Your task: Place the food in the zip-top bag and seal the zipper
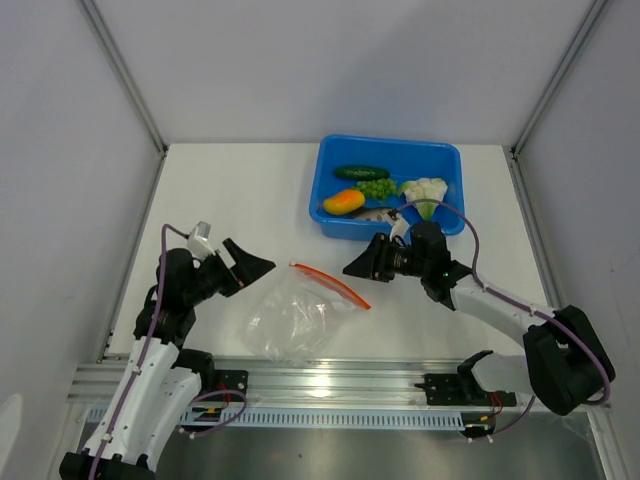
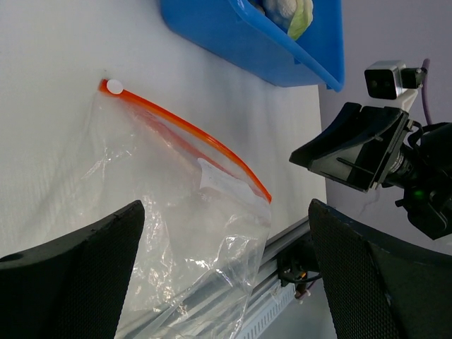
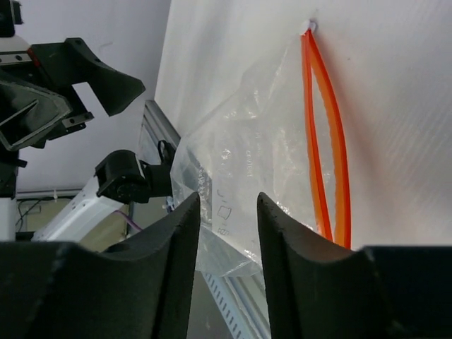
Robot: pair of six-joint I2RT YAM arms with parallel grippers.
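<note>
A clear zip top bag with an orange zipper lies flat on the white table, overhanging the front edge in both wrist views. My left gripper is open, up and left of the bag. My right gripper is part open above the zipper's right side, its fingers apart with nothing seen between them. The food sits in the blue bin: a cucumber, grapes, a mango, a fish and a cauliflower.
The blue bin stands at the back right, behind the bag. The table is clear at the back left. A metal rail runs along the front edge.
</note>
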